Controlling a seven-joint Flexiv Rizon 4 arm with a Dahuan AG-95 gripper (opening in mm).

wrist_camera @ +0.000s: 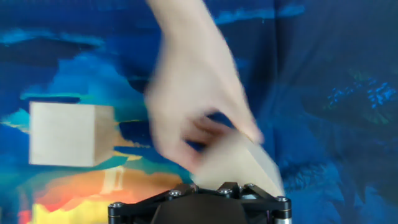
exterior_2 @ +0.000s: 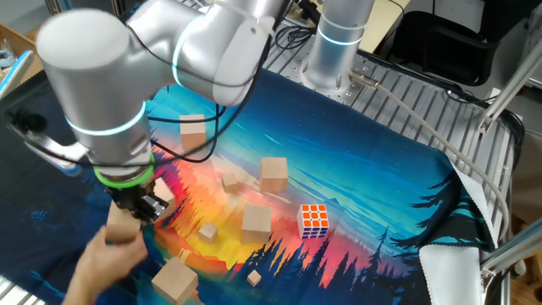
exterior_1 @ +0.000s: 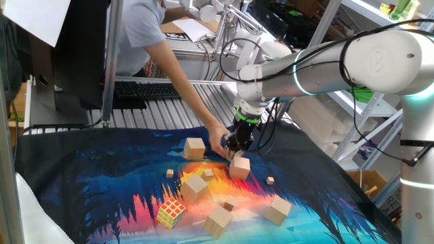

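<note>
My gripper (exterior_1: pixel 237 146) hangs low over the far part of the cloth; whether it is open or shut cannot be made out. A person's hand (exterior_1: pixel 216 139) reaches in right beside it. In exterior view 2 that hand (exterior_2: pixel 108 263) is on a wooden block (exterior_2: pixel 122 222) close to the gripper. The wrist view shows a blurred, tilted block (wrist_camera: pixel 239 165) at the fingers of the hand, partly covered by my gripper's black linkage. Another wooden block (exterior_1: pixel 239 168) sits just below and in front of the gripper; whether they touch is unclear.
Several wooden blocks, large and small, lie spread over the patterned cloth, among them a large block (exterior_1: pixel 194 148) left of the hand. A Rubik's cube (exterior_1: pixel 171 213) rests near the front. The person's arm (exterior_1: pixel 182 81) crosses the space at the back.
</note>
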